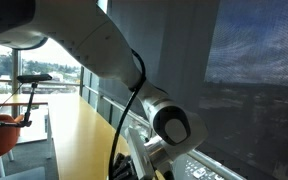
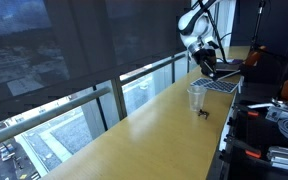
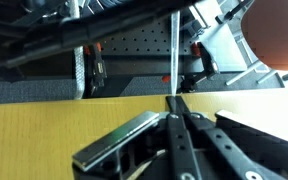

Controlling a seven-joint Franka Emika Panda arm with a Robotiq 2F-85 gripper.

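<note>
My gripper is shut, its dark fingertips together above the table edge in the wrist view. A thin pale strip (image 3: 174,60) lines up with the tips; whether it touches them or lies beyond, I cannot tell. In exterior view 2 the white arm (image 2: 197,30) is at the far end of the long wooden table (image 2: 134,140), with the gripper small and dark there. A clear cup (image 2: 196,97) stands on the table, nearer the camera than the arm. Beside it lies a small dark object (image 2: 204,113). Exterior view 1 shows mainly the arm's wrist (image 1: 170,122).
Dark blinds and a window rail (image 2: 104,95) run along one side of the table. Black equipment (image 2: 269,125) is beyond its other edge. Much of the near tabletop is clear. An orange chair (image 1: 2,138) stands at the left in exterior view 1.
</note>
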